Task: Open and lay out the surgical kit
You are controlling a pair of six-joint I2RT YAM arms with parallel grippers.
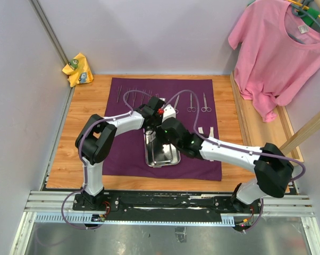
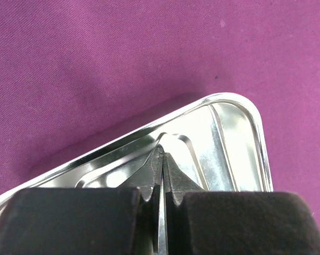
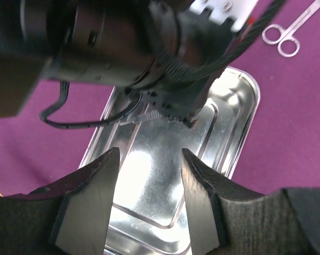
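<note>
The steel tray (image 1: 164, 154) lies on the purple cloth (image 1: 125, 159), with a scalpel in it partly hidden by my left gripper. In the left wrist view, my left gripper is over one corner of the tray (image 2: 232, 98). Its fingertips meet; whether anything thin is between them cannot be made out. My right gripper stands open above the tray (image 3: 144, 180), nothing between its fingers. Scissors (image 1: 191, 103), another pair (image 1: 205, 103) and a third, partly hidden pair lie along the back of the cloth. Several thin instruments (image 1: 119, 94) lie further left.
Both arms crowd together over the tray, and the left arm (image 3: 123, 48) fills the upper part of the right wrist view. Two pale strips (image 1: 201, 132) lie on the cloth's right side. A yellow bag (image 1: 78, 70) and a pink shirt (image 1: 279, 50) are at the back.
</note>
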